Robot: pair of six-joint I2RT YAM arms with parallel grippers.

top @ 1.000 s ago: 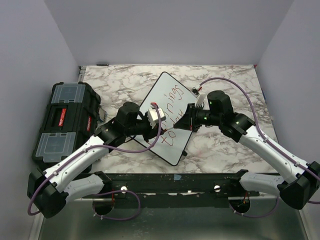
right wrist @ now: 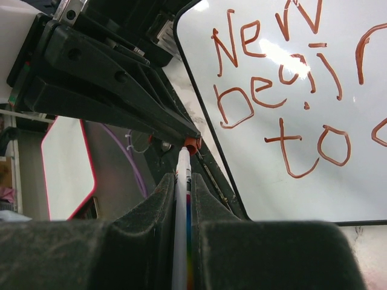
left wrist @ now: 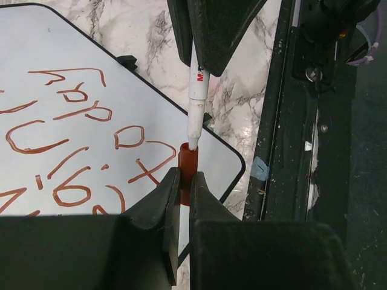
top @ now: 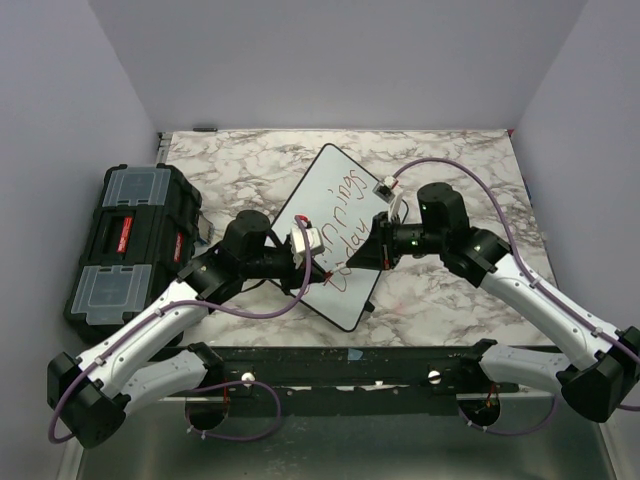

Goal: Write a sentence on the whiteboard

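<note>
A whiteboard [top: 345, 295] with red-brown handwriting lies tilted on the marble table. My left gripper is shut on a red-brown marker cap [left wrist: 188, 158], whose mouth faces the marker. In the right wrist view, my right gripper is shut on a white marker [right wrist: 181, 208]. Its pale tip [left wrist: 193, 144] is right at the cap's mouth; whether it has entered cannot be told. Both grippers face each other above the lower part of the board. Among the written lines, "be" and "to" are legible in the right wrist view.
A black toolbox [top: 135, 250] with clear lids stands at the left. Grey walls [top: 340, 65] enclose the back and sides. Bare marble [top: 450, 310] lies right of the board, and a dark beam [top: 330, 365] runs along the front edge.
My left gripper has shifted slightly left and toward the front edge, with the cap. The right gripper has moved a little the same way. Marker and cap remain close together.
</note>
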